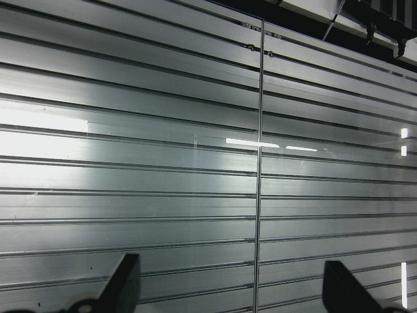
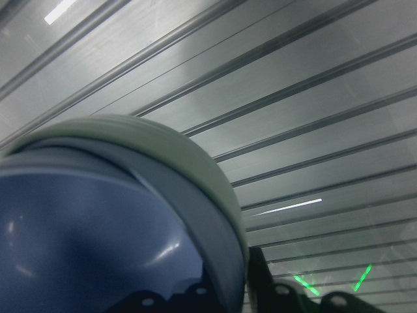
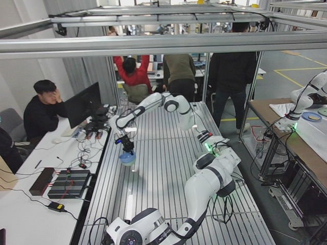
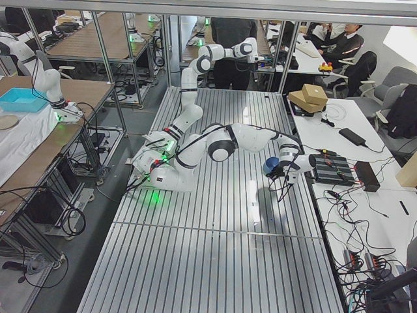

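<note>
A blue bowl (image 3: 127, 158) (image 4: 271, 165) hangs from my right gripper (image 3: 127, 149) near the left edge of the slatted metal table in the camera left view. The right wrist view shows it close up, the blue bowl (image 2: 85, 235) nested with a green one (image 2: 195, 163), the dark fingers shut on their rims. My left gripper faces bare slats in the left wrist view, open, with nothing between its fingers.
The metal table (image 4: 208, 267) is mostly clear. A white desk (image 3: 30, 219) with electronics, cables and a monitor runs along one side. A wooden bench with another arm stands opposite, and people are behind the frame.
</note>
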